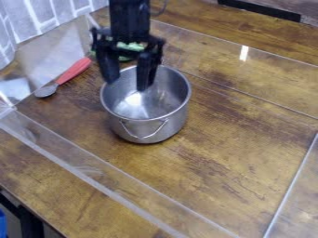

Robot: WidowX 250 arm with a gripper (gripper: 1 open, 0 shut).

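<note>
A steel pot (149, 116) with a wire bail handle stands on the wooden table, left of centre. My black gripper (128, 67) is above the pot's back-left rim, blurred and open. Behind it, partly hidden, lies a green object (110, 54). A spoon with a red handle (74, 71) lies to the left of the pot.
The wooden table (236, 139) is clear to the right and in front of the pot. A crumpled translucent sheet (37, 65) lies at the upper left. Clear panels or strips edge the lower left and right.
</note>
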